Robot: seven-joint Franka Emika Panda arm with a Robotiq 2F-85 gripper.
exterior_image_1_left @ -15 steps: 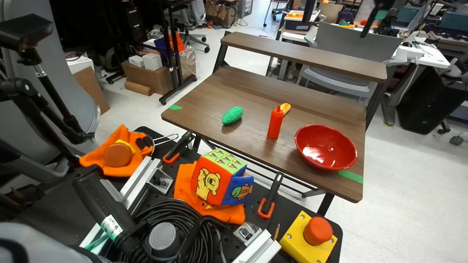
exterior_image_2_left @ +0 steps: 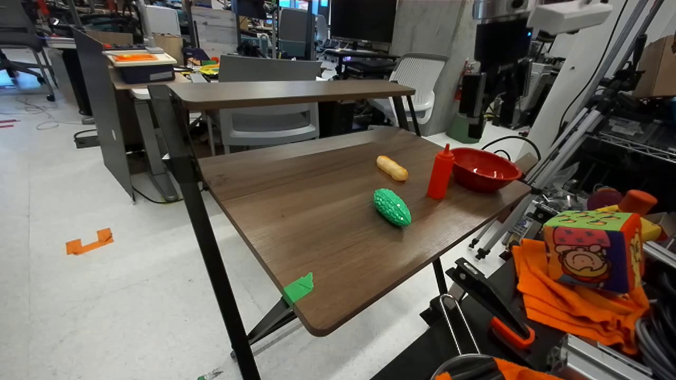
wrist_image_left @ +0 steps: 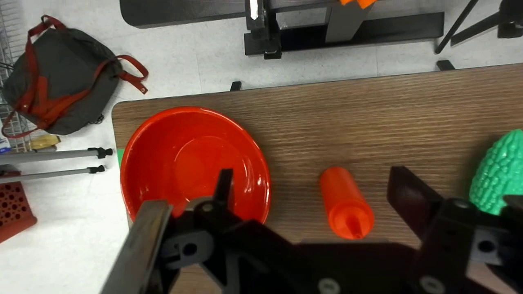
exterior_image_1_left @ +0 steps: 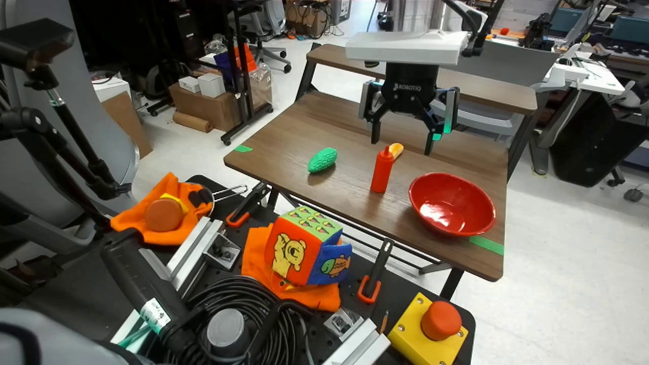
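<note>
In exterior view 1 my gripper [exterior_image_1_left: 402, 139] hangs above the back of the brown table, open and empty. A red squeeze bottle [exterior_image_1_left: 381, 172] stands upright on the table. Behind it, partly covered in that view, lies a yellowish bread-like piece [exterior_image_2_left: 392, 168]. The red bowl [exterior_image_1_left: 452, 205] is empty near the right edge. Off to the left rests a bumpy green toy [exterior_image_1_left: 322, 160]. From the wrist view, the bottle [wrist_image_left: 346, 203] shows between my spread fingers, farther down, with the bowl [wrist_image_left: 196, 147] to its left and the green toy [wrist_image_left: 500, 172] at the right edge.
A raised shelf [exterior_image_1_left: 487, 90] runs along the back of the table [exterior_image_1_left: 274, 143]. In front is a black cart carrying a soft picture cube [exterior_image_1_left: 309, 246], coiled cable and a yellow box with a red button [exterior_image_1_left: 429, 328]. The left half of the table is mostly clear.
The gripper has come down and left from the upper right edge of exterior view 1 to above the table. The objects on the table stay in place.
</note>
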